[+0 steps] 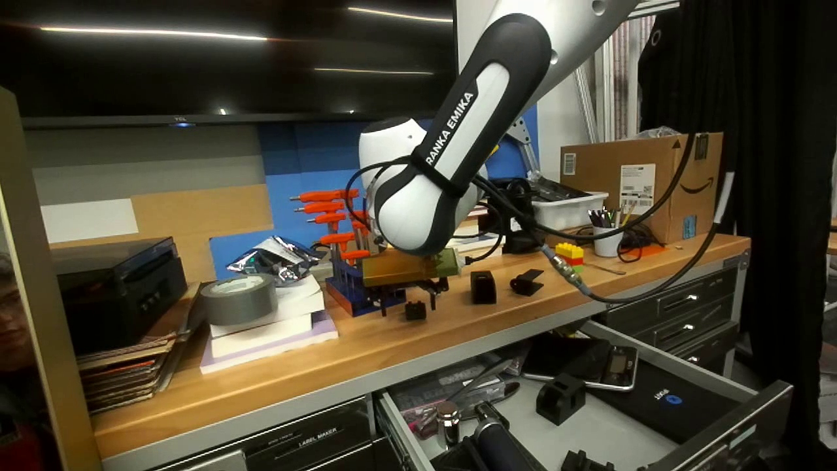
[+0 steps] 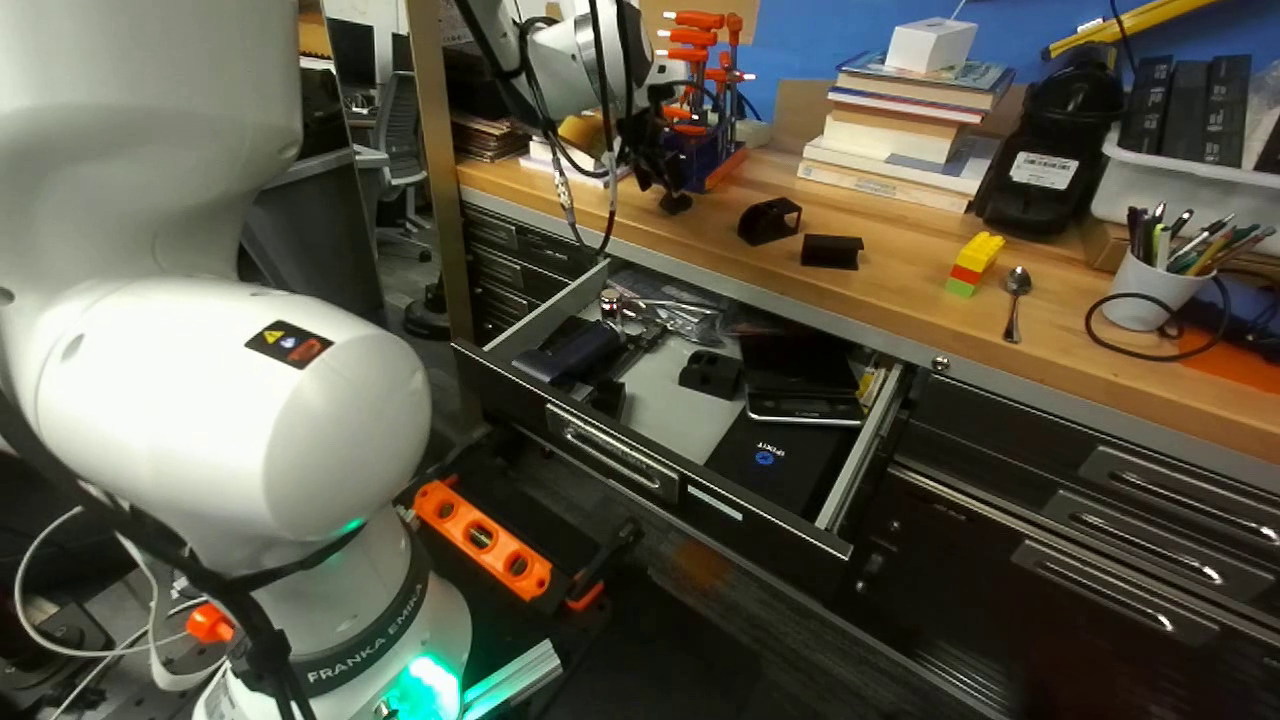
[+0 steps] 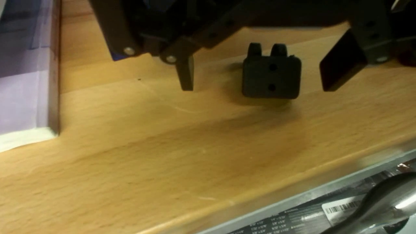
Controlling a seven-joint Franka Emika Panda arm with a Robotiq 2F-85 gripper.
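Observation:
A small black block with two prongs sits on the wooden worktop, near its front edge. My gripper is open above it, one finger to either side in the wrist view, with clear space between each finger and the block. In exterior view 1 the gripper hangs low over the same small block. Farther right on the worktop lie a black hollow block and a black curved piece. The open drawer below holds another black block.
Close behind the gripper stands a blue rack of orange-handled tools. Books with a tape roll lie to the left. A toy-brick stack, a spoon and a pen cup are at the right. Worktop between books and block is clear.

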